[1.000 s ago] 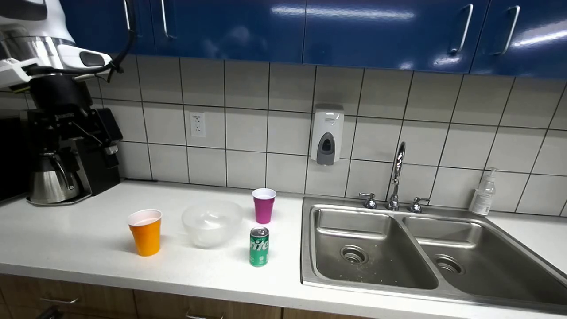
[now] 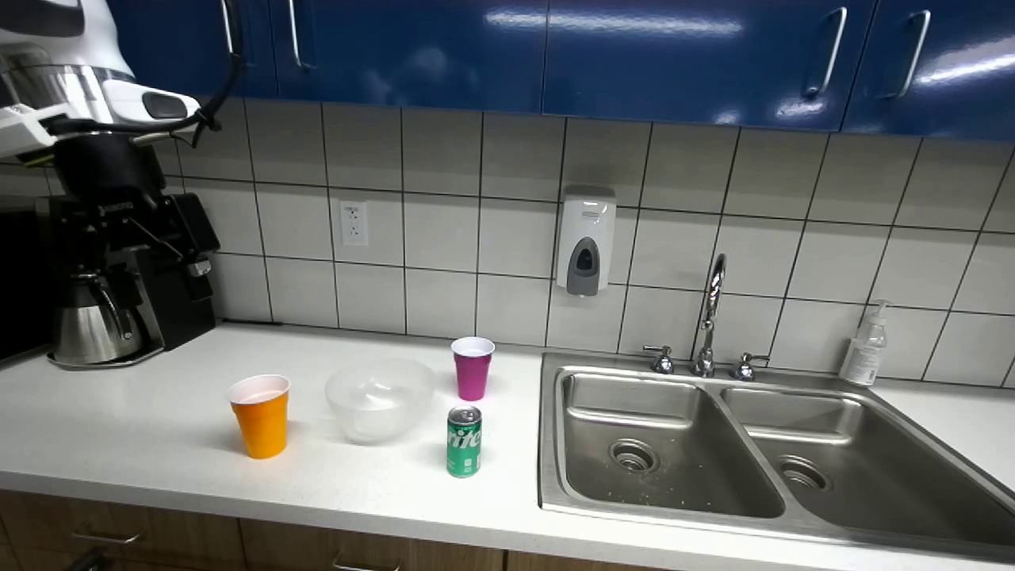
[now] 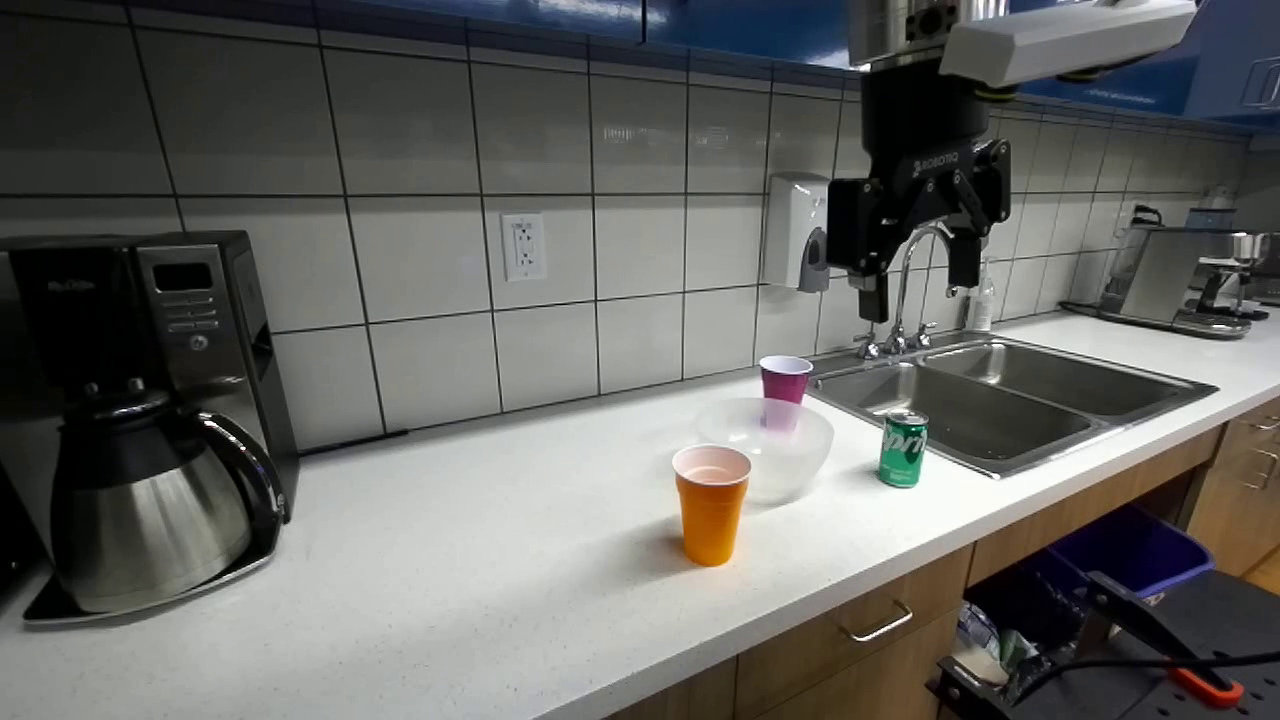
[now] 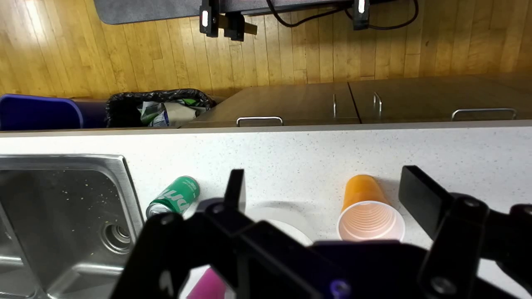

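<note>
My gripper [image 3: 919, 310] hangs high above the counter, its fingers wide apart and nothing between them. In the wrist view its fingers [image 4: 424, 199] show at left and right over the counter. An orange cup [image 2: 259, 423] stands upright, left of a clear bowl [image 2: 378, 404]. Behind and right of the bowl is an upright magenta cup [image 2: 472, 373]. A green Sprite can [image 2: 464, 446] stands in front of that cup. The wrist view has the bowl and the magenta cup [image 4: 209, 285] partly hidden by the gripper.
A double steel sink [image 2: 547, 447] lies right of the can. At the counter's left end stands a coffee maker [image 3: 198, 324] with a steel carafe [image 3: 150, 516]. Blue cabinets [image 2: 409, 57] hang above. Bare counter [image 3: 456, 540] lies between carafe and orange cup.
</note>
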